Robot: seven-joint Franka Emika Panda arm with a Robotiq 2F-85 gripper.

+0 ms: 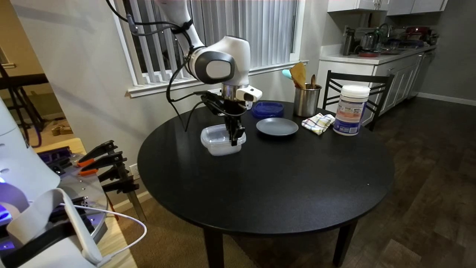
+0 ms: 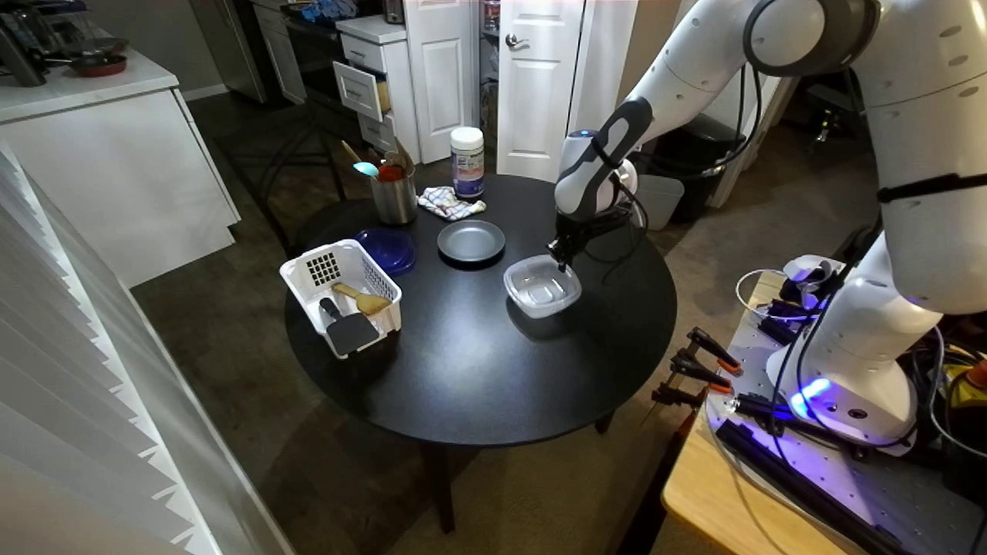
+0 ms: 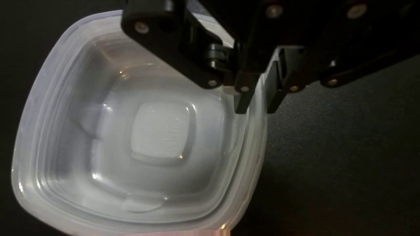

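A clear, square plastic container with rounded corners is on or just over the black table; whether its base touches is hard to tell. My gripper is shut on the container's rim, one finger inside the wall and the other outside. The wrist view looks down into the container, which is empty. In exterior view 2 the container appears open side up, with my gripper at its far edge.
A grey plate, a blue lid, a utensil pot, a checked cloth and a wipes tub stand farther back. A white basket holds utensils. The table's front half is bare.
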